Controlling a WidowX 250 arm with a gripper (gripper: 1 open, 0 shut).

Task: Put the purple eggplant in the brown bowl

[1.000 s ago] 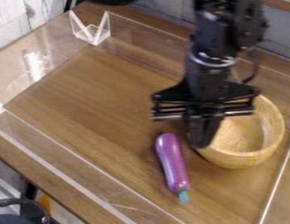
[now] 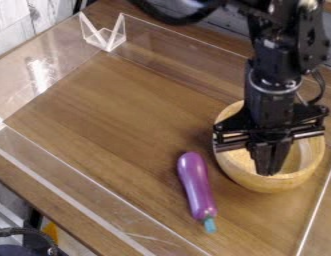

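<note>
The purple eggplant (image 2: 196, 187) lies on the wooden table, its blue-green tip pointing toward the front. Just right of it stands the brown bowl (image 2: 265, 184), round and light-coloured. Over the bowl, my black gripper (image 2: 271, 166) points down with its fingertips close together and nothing visible between them. The arm and gripper hide the bowl's back part and some of its inside. The eggplant is outside the fingers, to their left and nearer the front.
Wide bare table (image 2: 108, 115) stretches to the left of the eggplant. A clear plastic piece (image 2: 105, 35) stands at the back left. Clear side walls border the table, and a dark cable (image 2: 21, 235) lies beyond its front left edge.
My gripper has moved to the right, from between the eggplant and the bowl's left side to over the bowl. Eggplant and bowl have not moved.
</note>
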